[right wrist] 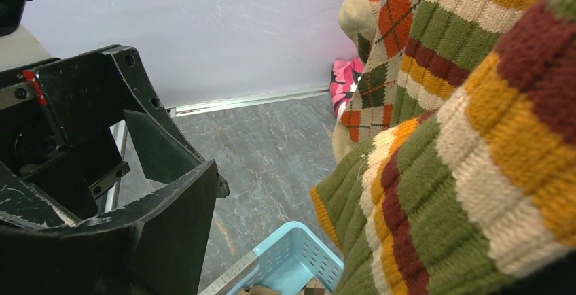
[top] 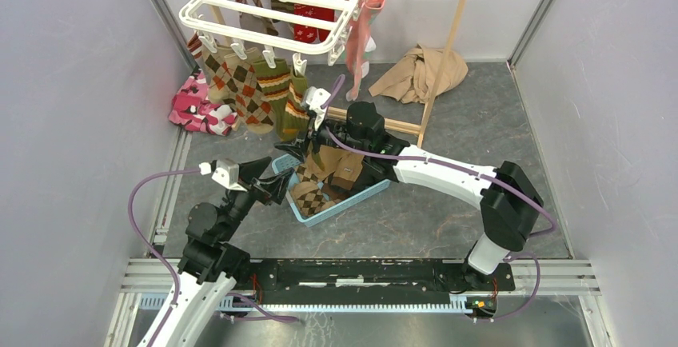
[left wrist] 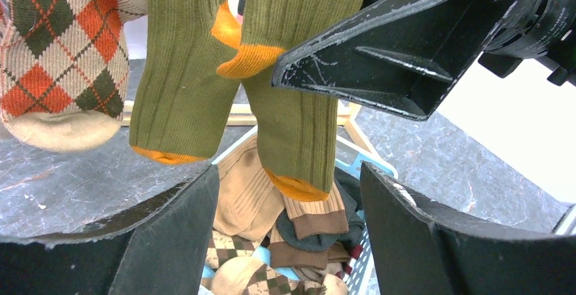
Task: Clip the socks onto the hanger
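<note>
Green socks with striped cuffs and orange toes (left wrist: 180, 91) hang from the white clip hanger (top: 272, 41), beside argyle socks (left wrist: 61, 57). My right gripper (top: 294, 145) is at the green socks; in the right wrist view they fill the right side, one of them between its fingers. My left gripper is lower and to the left, open with nothing between its fingers, facing the green socks' toes. Whether the right gripper's fingers are apart is hard to tell.
A blue basket (top: 340, 211) of loose socks lies beneath the grippers. A wooden frame (top: 444, 59) stands behind, with tan cloth (top: 404, 79) at back right and pink patterned cloth (top: 200, 115) on the left floor. Front-right floor is clear.
</note>
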